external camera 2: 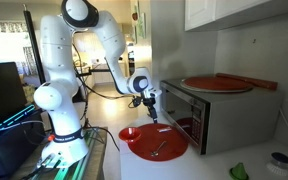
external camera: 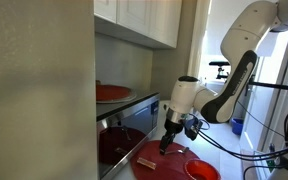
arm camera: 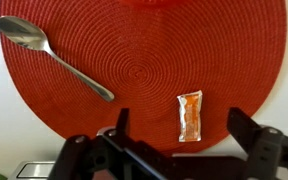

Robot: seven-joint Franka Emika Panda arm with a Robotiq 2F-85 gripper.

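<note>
A small orange-and-white wrapped packet (arm camera: 190, 117) lies on the round red woven mat (arm camera: 144, 100). Above it, my gripper is open, its dark fingers (arm camera: 122, 122) spread to either side in the wrist view and nothing held. A metal spoon (arm camera: 59, 60) rests on the mat to the left. Exterior view 1 has the gripper (external camera: 164, 149) hanging over the mat, with the red bowl (external camera: 202, 169) nearer the camera. In exterior view 2, the bowl (external camera 2: 130, 134), spoon (external camera 2: 158, 148) and packet (external camera 2: 164, 128) are on or by the mat.
A microwave (external camera 2: 209, 110) stands beside the mat, another red mat (external camera 2: 229, 83) on top. Further along the counter are a green object (external camera 2: 239, 171) and a dark-lidded jar (external camera 2: 278, 163). White cabinets (external camera 2: 246, 18) hang above. Bare counter (external camera 2: 189, 170) shows in front.
</note>
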